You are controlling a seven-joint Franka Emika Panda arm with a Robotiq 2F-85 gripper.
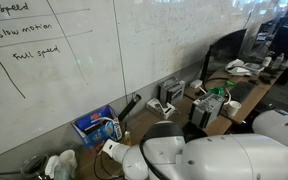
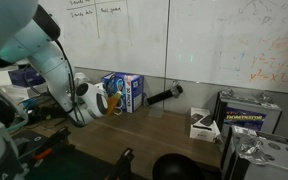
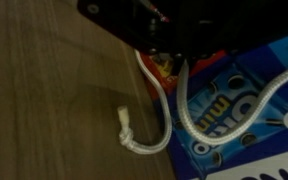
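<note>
A white rope (image 3: pixel 257 107) lies in loops across the blue snack box (image 3: pixel 220 128) in the wrist view. Its knotted end (image 3: pixel 124 127) rests over the brown tabletop left of the box. The dark gripper is at the top of that view, above the rope and the box's edge; shadow hides its fingertips, so whether rope is between them is unclear. From the side, the blue box (image 2: pixel 129 88) stands near the whiteboard, with the white arm reaching down in front of it. The blue box (image 1: pixel 96 125) also shows beyond the arm in the first exterior view.
A black cylinder on a stand (image 2: pixel 166 96) is right of the box. Farther right are a white open box (image 2: pixel 204 124), a lettered box (image 2: pixel 246 117) and a silver toaster-like box (image 2: pixel 269 155). A black round object (image 2: pixel 185 166) sits at the front. Bare tabletop lies between.
</note>
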